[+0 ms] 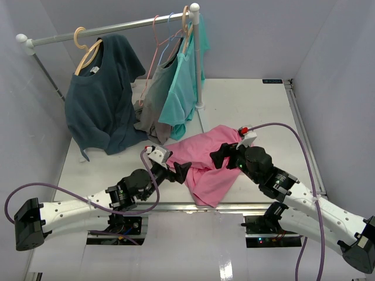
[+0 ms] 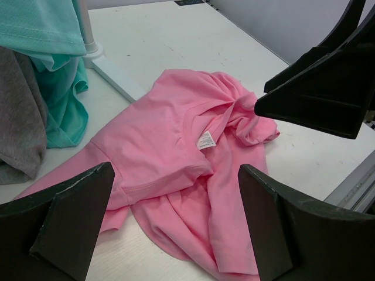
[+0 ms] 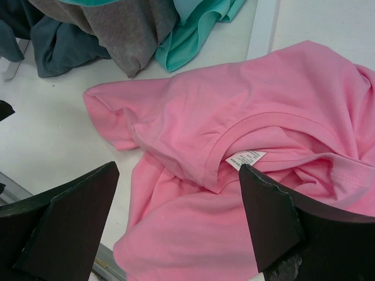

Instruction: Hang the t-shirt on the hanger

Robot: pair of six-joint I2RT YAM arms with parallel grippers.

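A crumpled pink t-shirt (image 1: 202, 187) (image 2: 146, 140) (image 3: 246, 88) lies on the table, its white label visible in both wrist views. Several hangers hang on the rail above, including a pink hanger (image 1: 156, 36) and a blue hanger (image 1: 169, 29). My left gripper (image 1: 179, 170) is open near the shirt's left side, fingers apart with nothing between them. My right gripper (image 1: 222, 155) is open over the shirt's upper right, its fingertips apart above the cloth.
A dark teal shirt (image 1: 102, 99), a grey garment (image 1: 152, 111) and a turquoise shirt (image 1: 181, 88) hang from the rail (image 1: 117, 26). The white tabletop (image 1: 252, 99) is bare at the back right; a metal edge runs along the front.
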